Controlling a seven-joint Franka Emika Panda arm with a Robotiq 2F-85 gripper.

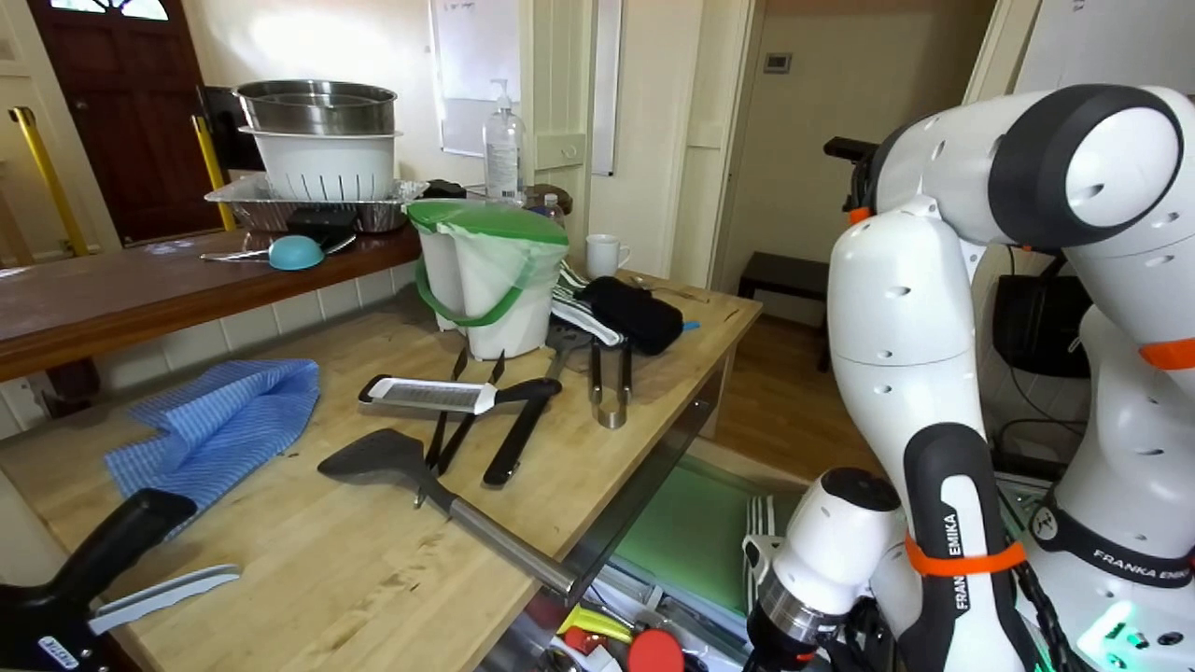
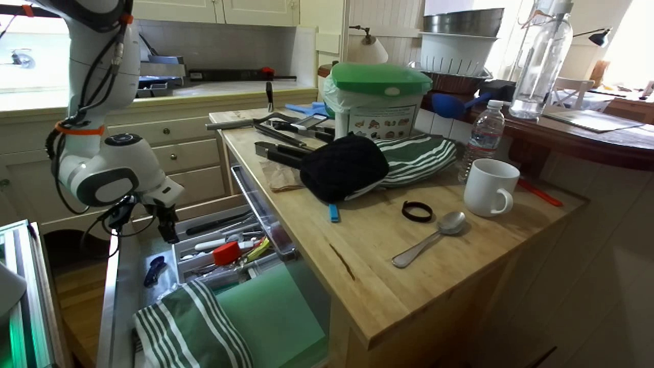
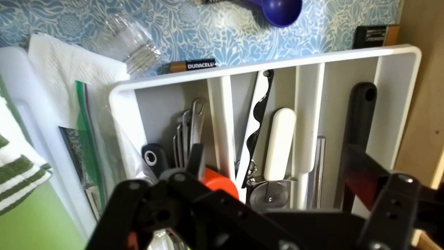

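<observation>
My gripper is open above the white cutlery tray (image 3: 266, 68) in the drawer, its two black fingers well apart and nothing held between them. Seen between the fingers in the wrist view are a pizza cutter with a white handle (image 3: 279, 143) and a black-and-white utensil (image 3: 254, 125). A black-handled utensil (image 3: 361, 112) lies in the right compartment, partly behind the right finger. Several metal handles (image 3: 193, 125) and a red object (image 3: 220, 183) are near the left finger, which partly hides them. In the second exterior view the gripper (image 2: 166, 227) hangs beside the tray.
Green-and-white striped cloth (image 2: 193, 328) and a green board (image 2: 276, 306) fill the drawer's other end. Batteries (image 3: 200, 64) and a purple scoop (image 3: 283, 10) lie outside the tray. The wooden countertop (image 1: 370, 571), holding a spatula (image 1: 381, 457) and bucket (image 1: 504, 291), overhangs beside the drawer.
</observation>
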